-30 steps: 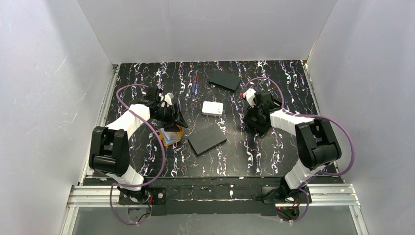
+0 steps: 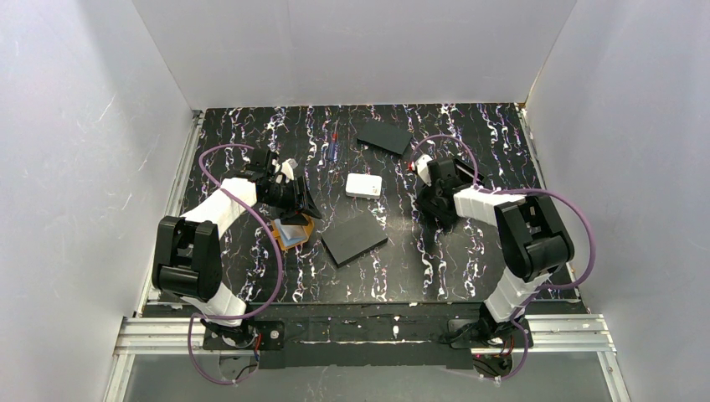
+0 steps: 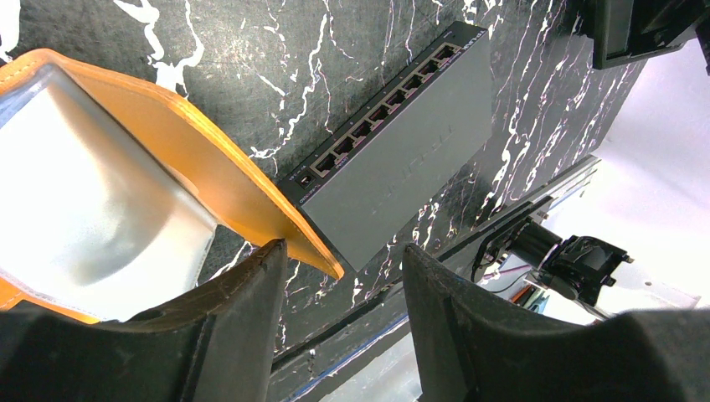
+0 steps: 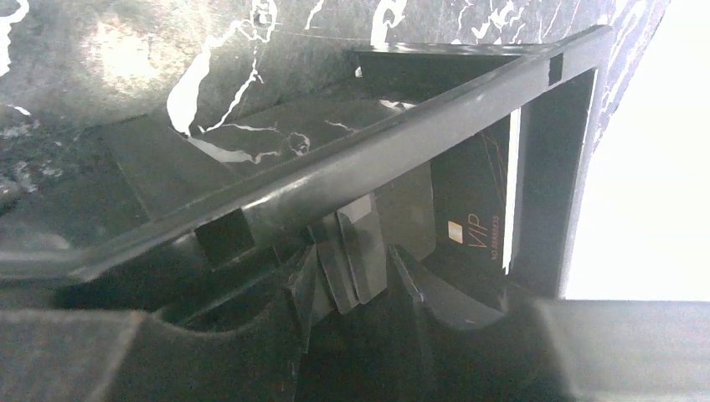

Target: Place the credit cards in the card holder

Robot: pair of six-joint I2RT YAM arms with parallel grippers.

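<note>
The black box [image 4: 419, 134] lies under my right arm at the right of the table. Inside it a black card marked VIP [image 4: 477, 193] stands against the end wall, and several dark, card-like pieces [image 4: 362, 251] lean together. My right gripper reaches into this box with its fingertips apart, the dark pieces showing in the gap; contact cannot be told. At the left, an orange holder [image 3: 218, 159] with a pale inside stands open. My left gripper is open above its corner, which shows between the fingertips; whether they touch it is unclear.
A dark grey network switch [image 2: 354, 239] lies between the arms. Behind it are a white box [image 2: 363, 186], a dark flat slab [image 2: 384, 136] and a blue screwdriver-like tool [image 2: 333, 151]. Open marble-patterned table lies around them.
My right gripper and forearm have shifted slightly to the left and forward over the black box. The left arm and the orange holder look the same.
</note>
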